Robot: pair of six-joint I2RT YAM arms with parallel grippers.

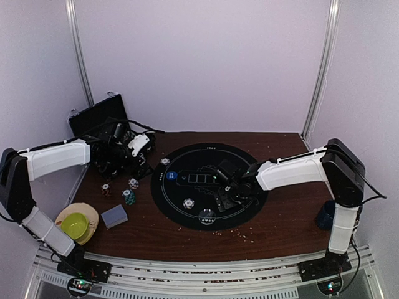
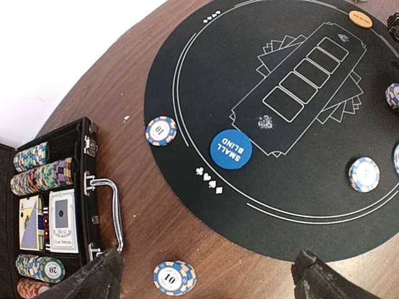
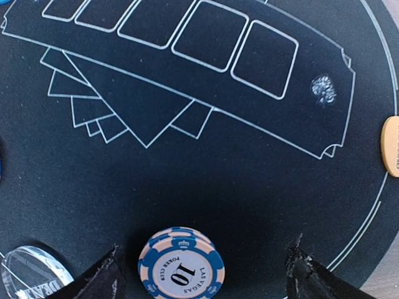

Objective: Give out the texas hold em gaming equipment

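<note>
Over the table's left part, my left gripper stands open with nothing between its fingers. Below it in the left wrist view lies a blue-and-white chip stack; the open chip case holds chips and cards. My right gripper is low over the black poker mat, its fingers apart. A blue-and-cream 10 chip stack shows between them, touching neither. On the mat's left are a small blind button and another 10 chip stack. A further stack sits near the front.
A clear dealer disc lies at the mat's front. Red chips, green chips and a blue-grey box stand left of the mat. A green bowl is front left, a dark cup far right.
</note>
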